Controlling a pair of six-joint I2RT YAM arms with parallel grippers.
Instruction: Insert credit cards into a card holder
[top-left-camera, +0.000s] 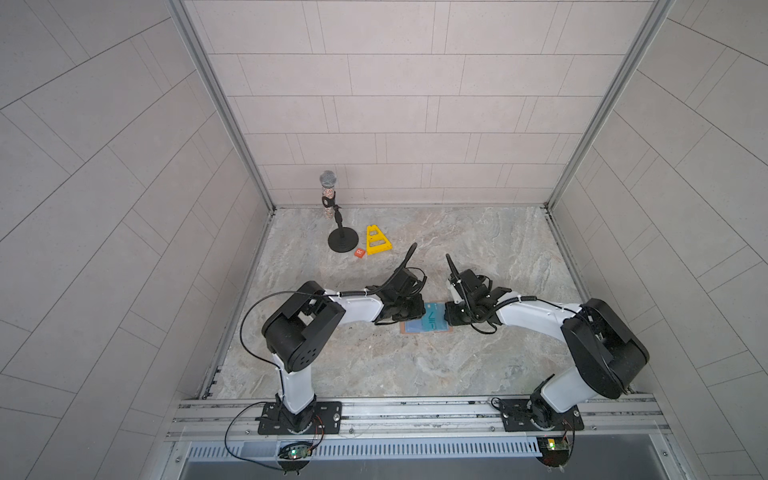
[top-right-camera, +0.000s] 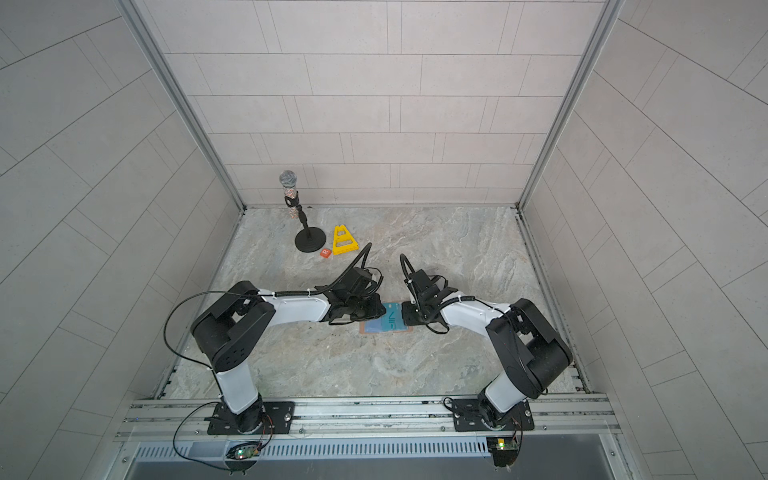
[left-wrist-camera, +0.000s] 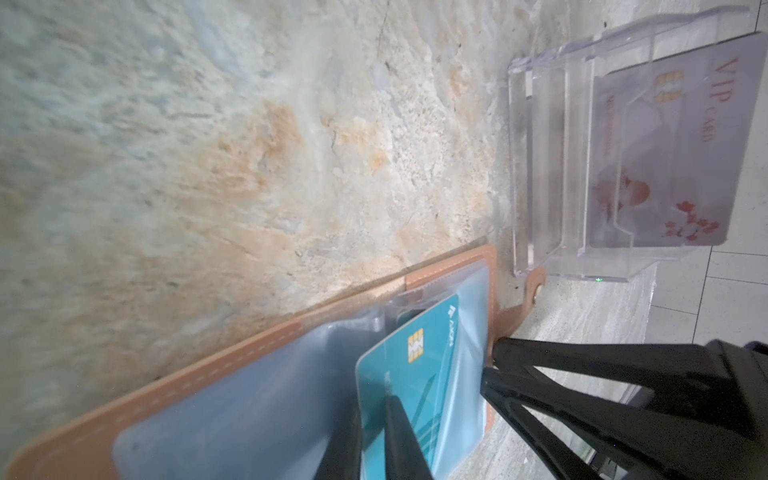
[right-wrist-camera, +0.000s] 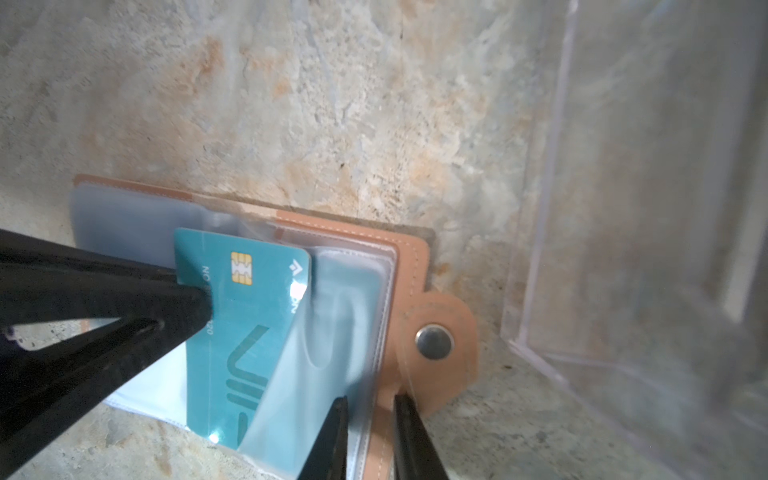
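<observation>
A tan card holder (right-wrist-camera: 412, 264) with clear sleeves lies on the table between my grippers. A teal card (right-wrist-camera: 232, 336) with a chip sits at one of its sleeves (right-wrist-camera: 332, 336); how far it is inside is unclear. My left gripper is over the teal card, its fingertips at the card's edge; whether they grip it is unclear. My right gripper is part open at the holder's strap side, by the sleeve's edge. A clear acrylic case with a pale VIP card (left-wrist-camera: 680, 152) shows in the left wrist view.
At the back left stand a microphone on a stand (top-left-camera: 342, 238), a yellow triangular piece (top-left-camera: 378, 244) and a small red block (top-left-camera: 359, 253). The front and right of the table are largely bare.
</observation>
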